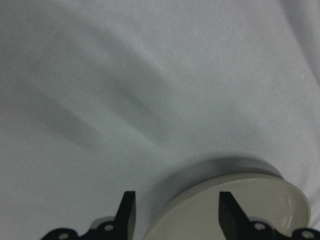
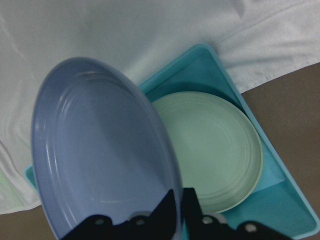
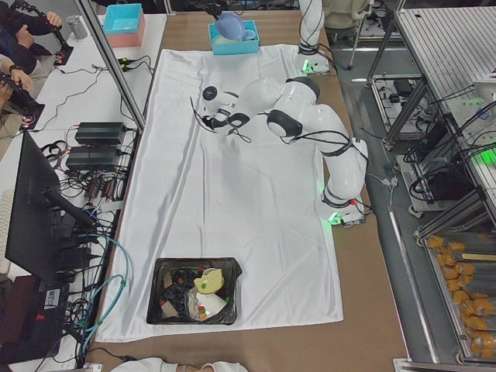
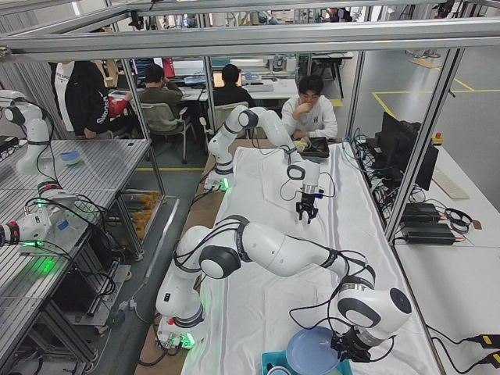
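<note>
A blue plate (image 2: 100, 140) hangs tilted over a turquoise bin (image 2: 270, 180) at one end of the cloth, with my right gripper shut on its rim. A pale green plate (image 2: 215, 150) lies in that bin under it. In the left wrist view a white oval dish or plate (image 1: 190, 220) lies on the white cloth (image 1: 125, 100), below my left gripper, whose fingers stand open over it. The left camera's view of this dish is hidden by the arm.
A black bin (image 3: 160, 310) with mixed items sits at the cloth's opposite end. The cloth between the bins is mostly clear. Monitors and cables line one side, outside the cloth.
</note>
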